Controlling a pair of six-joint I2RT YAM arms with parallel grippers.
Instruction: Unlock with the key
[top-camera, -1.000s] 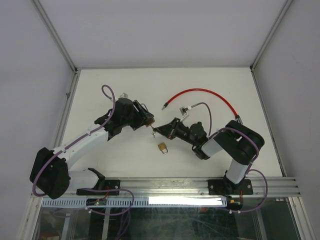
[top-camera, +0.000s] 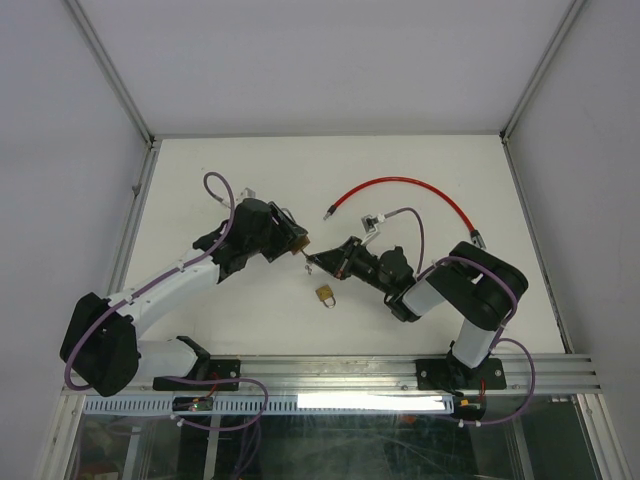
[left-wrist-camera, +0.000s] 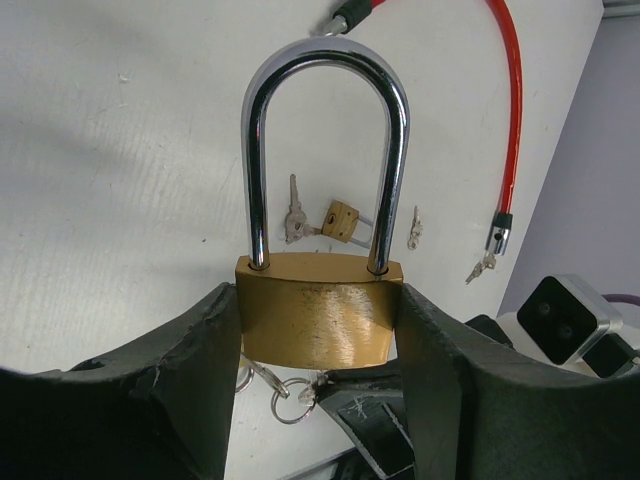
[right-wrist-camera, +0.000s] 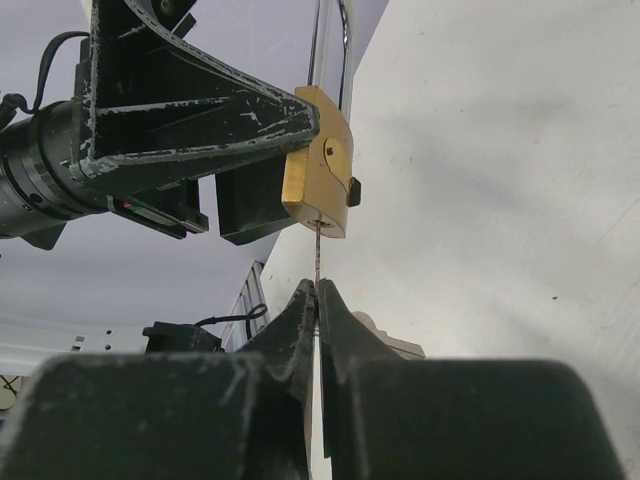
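My left gripper is shut on the brass padlock (left-wrist-camera: 318, 300), whose body is pinched between its fingers. Both legs of the steel shackle (left-wrist-camera: 257, 170) enter the body in the left wrist view. The right gripper is shut on the thin key (right-wrist-camera: 318, 255), seen nearly edge-on. The key's blade reaches up to the keyway in the padlock's end face; how deep it sits cannot be told. A ring (left-wrist-camera: 292, 400) with another key hangs beside the right fingertips. From above, both grippers meet near the table's middle.
On the white table lie a smaller brass padlock (top-camera: 325, 294) and loose keys (left-wrist-camera: 296, 215). A red cable lock (top-camera: 400, 180) curves along the right, with keys (left-wrist-camera: 482, 266) at its end. The table's far left is clear.
The left arm has shifted very slightly in the top view. Both grippers stay together at the padlock, and the table objects have not moved.
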